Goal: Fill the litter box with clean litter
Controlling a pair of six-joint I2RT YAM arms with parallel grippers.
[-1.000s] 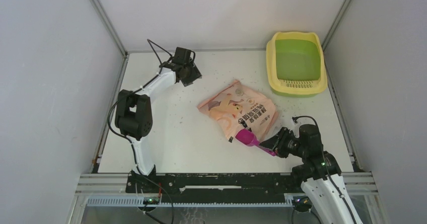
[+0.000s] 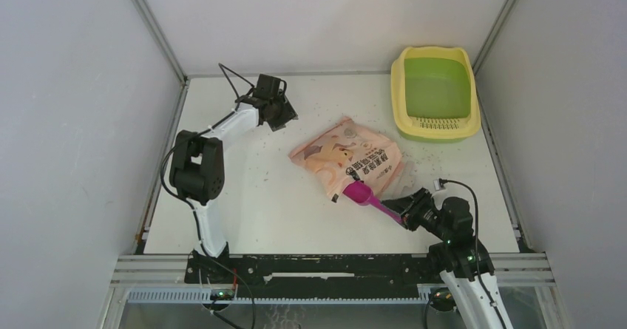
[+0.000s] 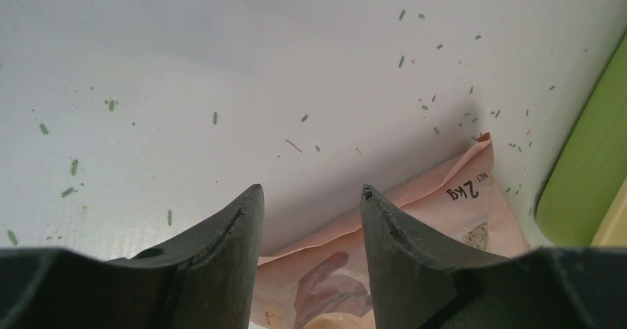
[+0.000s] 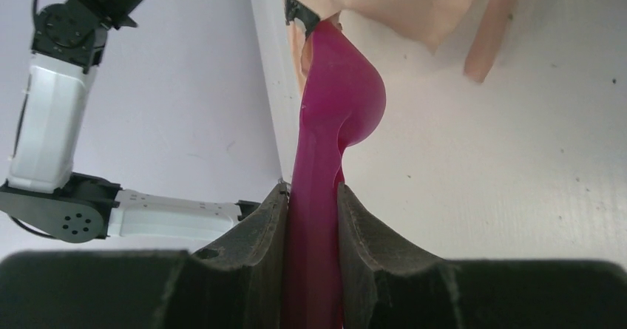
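The pink litter bag lies mid-table, also below in the left wrist view. The yellow-green litter box stands empty at the back right. My right gripper is shut on the handle of a magenta scoop, whose head is at the bag's mouth; in the right wrist view the scoop points up under the bag's edge. My left gripper hangs over the back left, its fingers apart and empty.
Small green and pale bits are scattered on the white table. The front left and middle front are clear. Walls enclose the back and both sides.
The scoop in my right gripper has shifted slightly up toward the bag, and the bag's near edge is a little disturbed. My left arm has shifted very slightly.
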